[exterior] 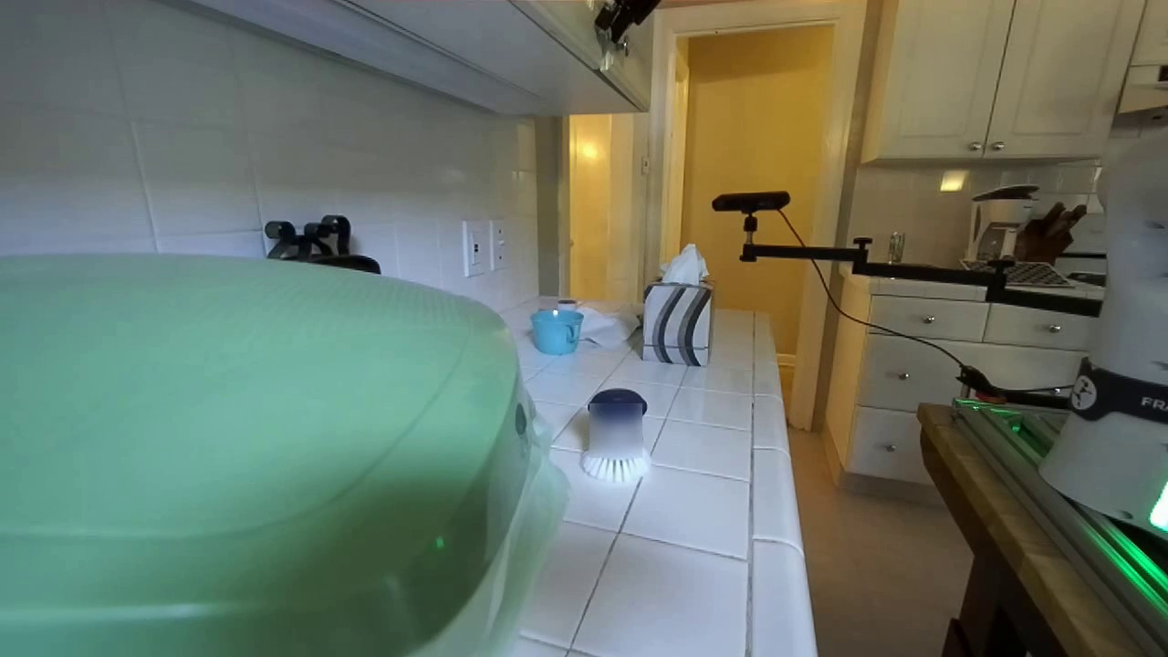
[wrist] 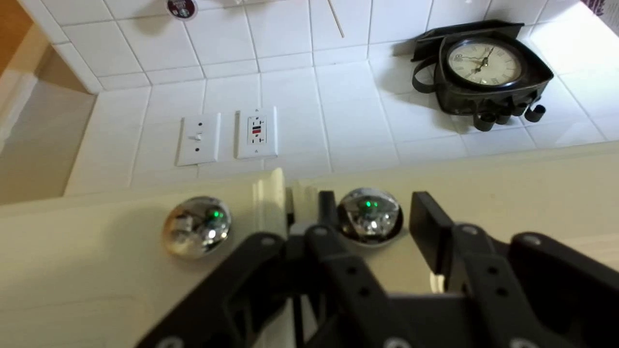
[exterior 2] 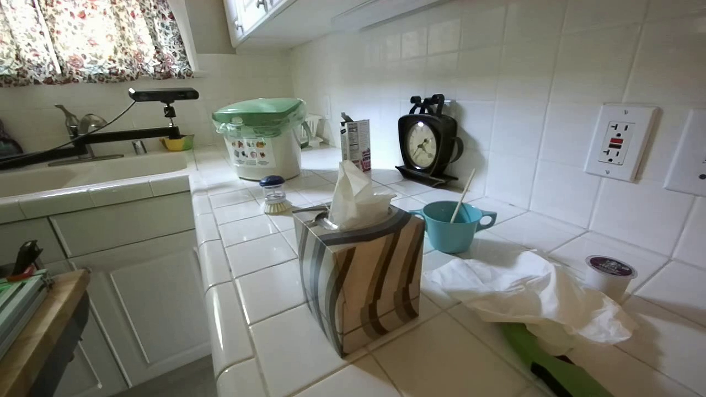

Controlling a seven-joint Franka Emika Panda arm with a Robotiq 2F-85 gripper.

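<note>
Two round chrome knobs sit on the pale cabinet doors in the wrist view: a left knob (wrist: 197,227) and a right knob (wrist: 370,215). My gripper is open around the right knob, a finger on either side. The left finger looks close to the knob's edge; a clear gap shows before the right finger (wrist: 429,223). Whether either finger touches it, I cannot tell. In exterior view 1 only the dark fingers (exterior: 625,15) show at the top edge, by the upper cabinet (exterior: 526,55). Exterior view 2 does not show the gripper.
Below the cabinet, the tiled counter (exterior 2: 278,331) bears a tissue box (exterior 2: 370,278), a blue cup (exterior 2: 450,228), a dish brush (exterior 2: 273,195), a green-lidded bin (exterior 2: 265,142) and a black clock (exterior 2: 427,145). A camera arm (exterior: 876,263) reaches out beside my arm's base.
</note>
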